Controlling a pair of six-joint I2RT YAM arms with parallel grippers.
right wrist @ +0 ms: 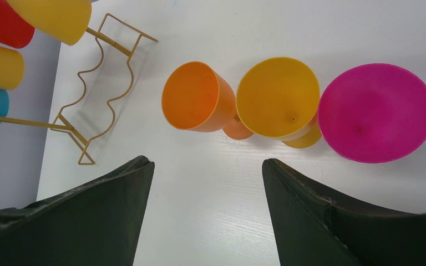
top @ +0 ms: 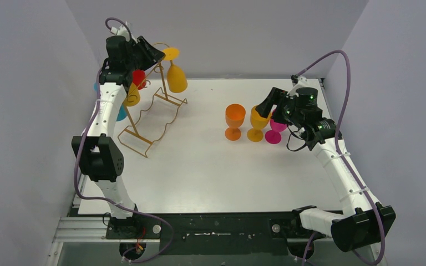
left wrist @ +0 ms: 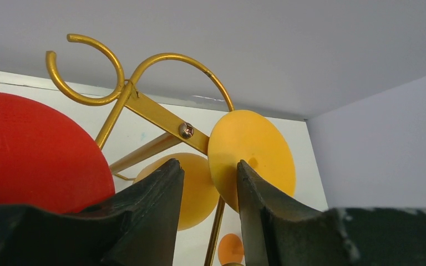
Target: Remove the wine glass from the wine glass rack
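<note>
On the gold wire rack (top: 163, 83) at the back left, a yellow wine glass (top: 177, 79) hangs upside down, its round base (left wrist: 266, 149) uppermost. My left gripper stands open beside that base, nothing held. In the left wrist view its right finger (left wrist: 249, 205) overlaps the base's lower right edge. A red glass (left wrist: 28, 155) shows to its left. Over the right of the table my right gripper is open and empty, near the upright glasses.
Standing in a row at right centre are an orange glass (top: 234, 116), a yellow glass (top: 257, 124) and a magenta glass (top: 273, 136). Another yellow glass (top: 132, 95) and a blue glass (top: 121, 113) hang on the rack. Mid-table and front are bare.
</note>
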